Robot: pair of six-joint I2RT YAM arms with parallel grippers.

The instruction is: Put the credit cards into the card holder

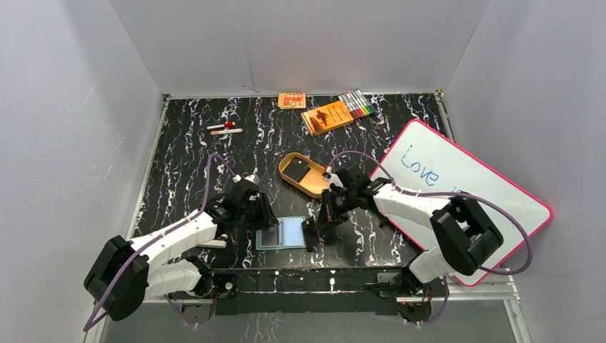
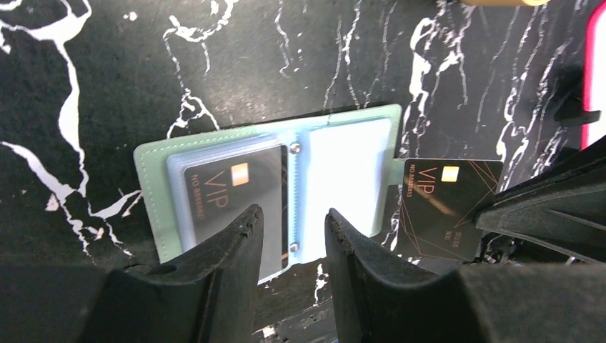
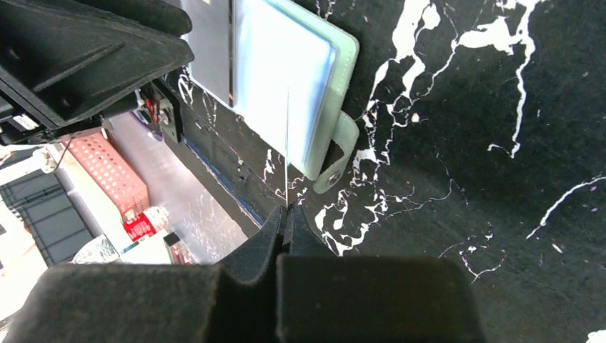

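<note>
The mint card holder (image 1: 291, 232) lies open near the front edge, a dark VIP card (image 2: 234, 200) in its left sleeve; the right sleeve (image 2: 343, 186) looks pale. My left gripper hangs over the holder, fingers apart, nothing between them. My right gripper is shut on another black VIP card, held beside the holder's right edge; in the right wrist view it shows edge-on as a thin upright line.
An orange tray (image 1: 314, 184) with dark cards sits behind the holder. A whiteboard (image 1: 464, 179) covers the right side; markers (image 1: 226, 131) and orange boxes (image 1: 325, 120) lie at the back.
</note>
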